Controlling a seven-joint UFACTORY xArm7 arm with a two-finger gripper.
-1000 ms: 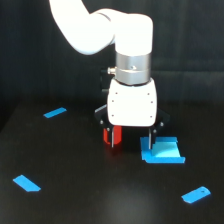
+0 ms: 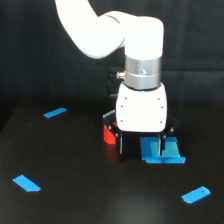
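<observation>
A red object [image 2: 109, 134] stands on the dark table, partly hidden behind the left side of the white hand. To its right lies a light blue square [image 2: 170, 158] with a brighter blue border, its upper part covered by the hand. My gripper [image 2: 141, 147] points down with its two dark fingers wide apart. Nothing shows between them. The left finger is just right of the red object, and the right finger overlaps the blue square in this view. Whether either finger touches anything cannot be told.
Blue tape strips lie on the table at the back left [image 2: 55, 112], front left [image 2: 26, 183] and front right [image 2: 196, 195]. The black tabletop [image 2: 90, 190] is otherwise bare in front and to the left. A dark backdrop closes off the rear.
My arm has moved to the right and slightly lower in view. The left finger, earlier in front of the red object, is now right of it. The red object and blue square look unmoved.
</observation>
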